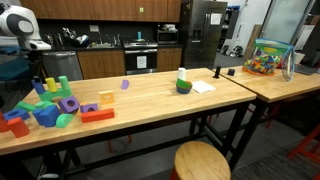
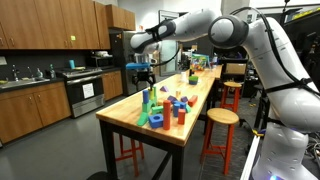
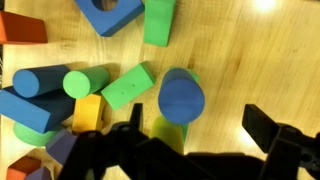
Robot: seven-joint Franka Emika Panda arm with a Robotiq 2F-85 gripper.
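Observation:
Near the table's left end in exterior view 1, a blue cylinder (image 1: 39, 87) stands beside a yellow block (image 1: 51, 85). From above, in the wrist view, the same blue cylinder (image 3: 181, 97) lies between my fingers' lines, with a yellow round piece (image 3: 167, 132) just below it, partly hidden by the gripper. My gripper is open, its fingertips well apart on either side, nothing held. In exterior view 1 the gripper (image 1: 36, 74) hangs just over the blue cylinder; whether they touch is unclear.
Colored blocks crowd this end: a green block (image 3: 159, 20), a blue arch (image 3: 108, 12), an orange block (image 3: 88, 113), a purple ring (image 1: 69, 104) and a red bar (image 1: 98, 115). Farther right stand a green bowl (image 1: 184, 87) and a white bottle (image 1: 181, 74). Mid-table is mostly clear.

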